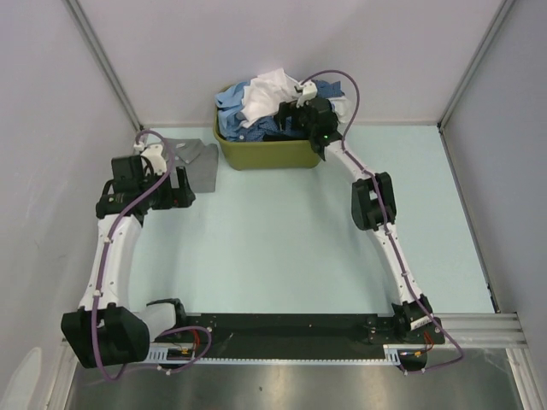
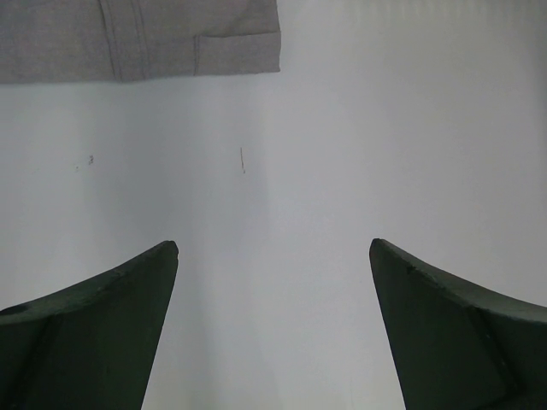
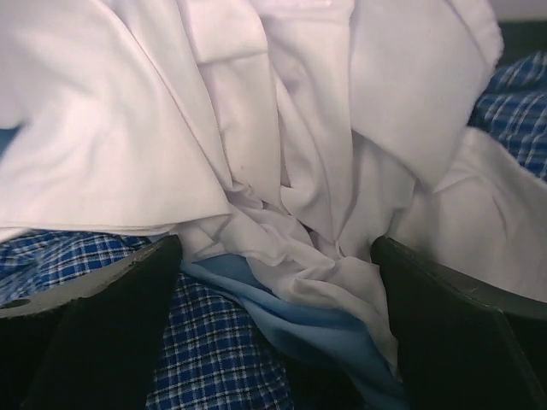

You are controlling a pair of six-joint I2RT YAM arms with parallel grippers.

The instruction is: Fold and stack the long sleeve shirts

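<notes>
A green basket (image 1: 269,155) at the back of the table holds a heap of shirts. On top is a white shirt (image 1: 267,92), with blue ones (image 1: 231,107) around it. My right gripper (image 1: 289,118) is over the basket's right part. In the right wrist view its open fingers straddle folds of white cloth (image 3: 282,154), a light blue strip (image 3: 299,323) and blue checked cloth (image 3: 218,350). A folded grey shirt (image 1: 202,169) lies flat at the back left. In front of it my left gripper (image 1: 182,188) is open, with only bare table between its fingers.
The white table (image 1: 273,239) is clear through the middle and on the right. Walls stand close at the back and both sides. A dark strip (image 1: 282,325) runs along the front edge.
</notes>
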